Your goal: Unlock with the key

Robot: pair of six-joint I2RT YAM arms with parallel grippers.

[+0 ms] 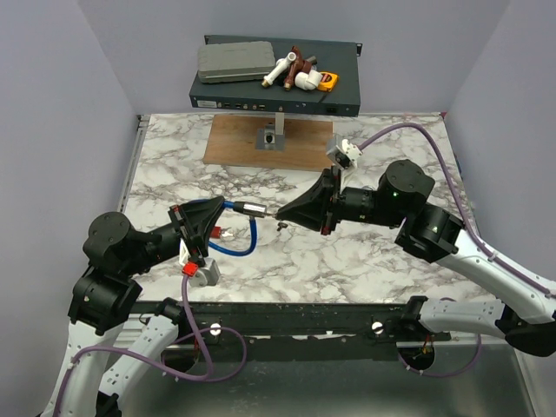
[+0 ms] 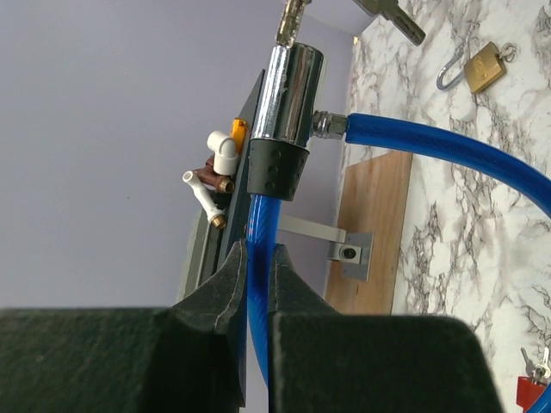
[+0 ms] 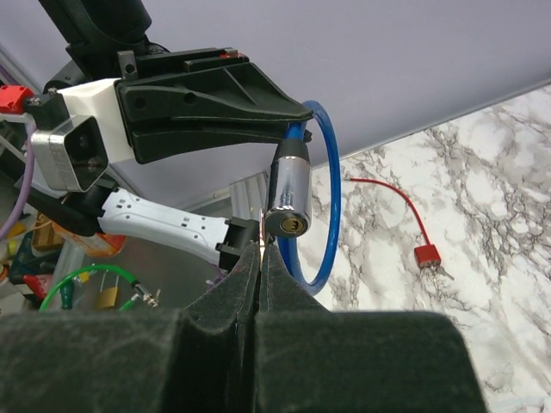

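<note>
The blue cable lock has a chrome cylinder point(image 1: 250, 209) with a dark sleeve; my left gripper point(image 1: 222, 202) is shut on its blue cable point(image 2: 264, 219), just behind the sleeve. Facing the cylinder, my right gripper point(image 1: 280, 215) is shut on a thin metal key point(image 3: 262, 227). A second key point(image 2: 399, 19) dangles beside it. In the right wrist view the keyhole point(image 3: 294, 225) is exposed, and the key's blade appears left of it, by the edge of the cylinder face. From the left wrist view the key point(image 2: 291, 21) overlaps the cylinder's end; contact cannot be told.
A red cable lock point(image 3: 427, 255) and a brass padlock point(image 2: 485, 69) lie on the marble-patterned table point(image 1: 261, 278). At the back are a wooden board point(image 1: 230, 143) with a metal latch point(image 1: 270, 137) and a black shelf point(image 1: 261, 102) bearing pipe fittings. Space around the lock is free.
</note>
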